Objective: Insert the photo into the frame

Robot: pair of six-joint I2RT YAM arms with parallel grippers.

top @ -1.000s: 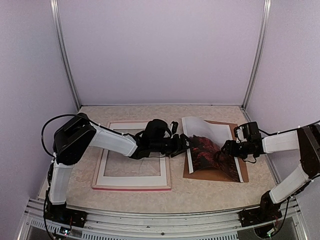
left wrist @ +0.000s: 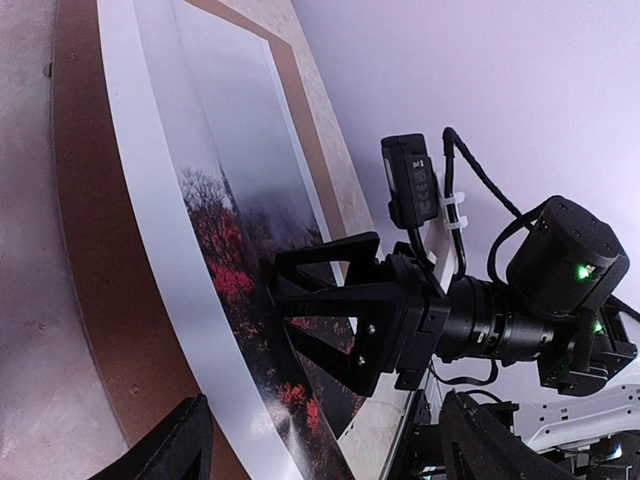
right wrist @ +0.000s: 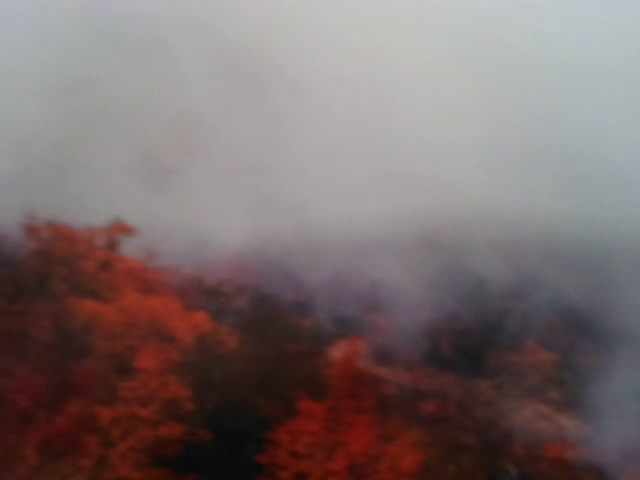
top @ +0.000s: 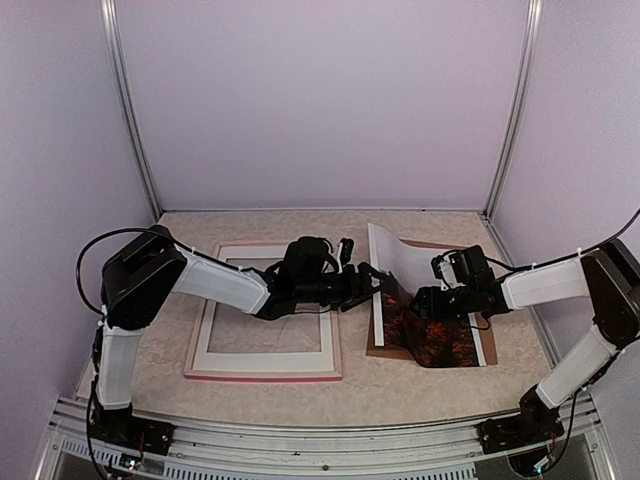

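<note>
The photo [top: 430, 345], dark with red trees below a pale sky and a white border, lies bowed on the right side of the table. My left gripper [top: 375, 285] is shut on its left edge, which is raised; the pinch itself is hard to see in the left wrist view. Over the photo's middle, my right gripper [top: 425, 302] has its fingers [left wrist: 325, 350] apart, close to the print. Only the blurred photo [right wrist: 330, 390] fills the right wrist view. An empty frame [top: 262, 378] with a pale mat lies flat to the left, partly under my left arm.
A brown backing board [top: 385, 352] lies beneath the photo. Bare table [top: 300, 400] shows in front of the frame and board. Walls close in the back and both sides.
My right gripper has moved leftward from the photo's right edge to over its middle. The photo's upper left corner has risen slightly. My left gripper has barely shifted.
</note>
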